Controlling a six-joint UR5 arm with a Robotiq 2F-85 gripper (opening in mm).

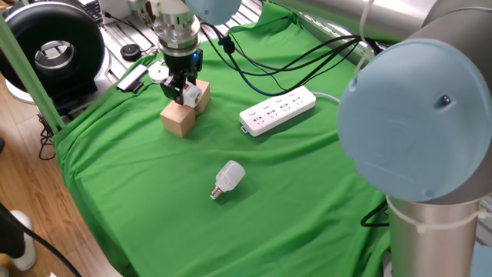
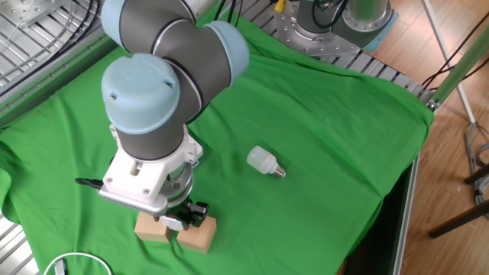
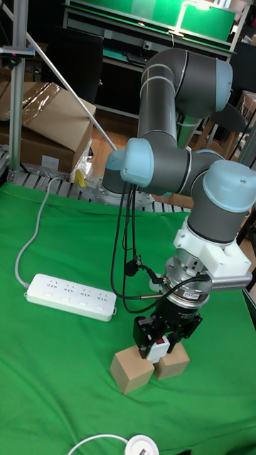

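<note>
A small white plug-like piece with a red patch (image 3: 158,350) sits between two wooden blocks, the nearer block (image 1: 178,120) and the farther block (image 1: 204,94). My gripper (image 3: 159,343) points down over this piece, its black fingers on either side of it. Whether the fingers press on it or stand slightly apart from it cannot be made out. From above, the arm hides much of the gripper (image 2: 188,216). On the cloth to the right of the blocks in exterior view 1 lies a white power strip (image 1: 277,111) with several sockets.
A white light bulb (image 1: 228,179) lies on the green cloth (image 1: 146,200), with open room around it. Black cables (image 3: 130,235) hang from the arm near the power strip. A round white disc with a cord (image 3: 141,446) rests close to the blocks.
</note>
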